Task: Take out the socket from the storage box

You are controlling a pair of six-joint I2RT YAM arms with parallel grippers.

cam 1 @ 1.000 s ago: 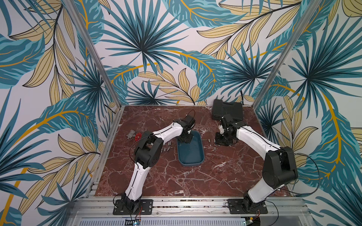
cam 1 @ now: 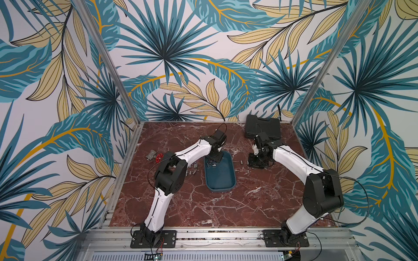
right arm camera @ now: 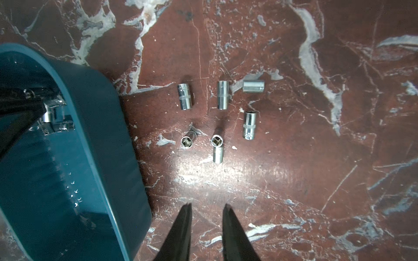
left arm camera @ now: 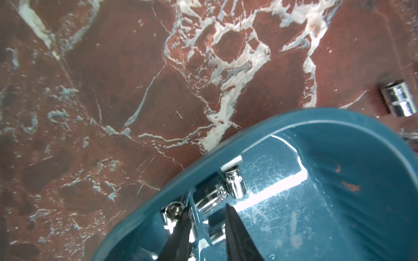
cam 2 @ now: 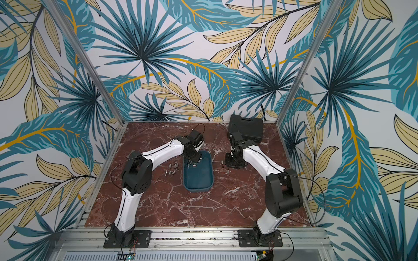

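Observation:
The blue storage box (cam 1: 219, 182) sits mid-table. My left gripper is over it, fingers part open above several chrome sockets (left arm camera: 211, 195) lying along its wall; I see nothing clearly held between the fingertips, though a socket lies just behind them. My right gripper is right of the box, part open and empty, above the tabletop, where several loose sockets (right arm camera: 223, 94) lie.
More sockets (cam 2: 172, 171) lie left of the box. A black case (cam 1: 265, 127) stands at the back right, behind my right arm. Small red items (cam 1: 159, 157) lie at the left. The front of the table is clear.
My left wrist has shifted very slightly over the box. The right arm looks unchanged.

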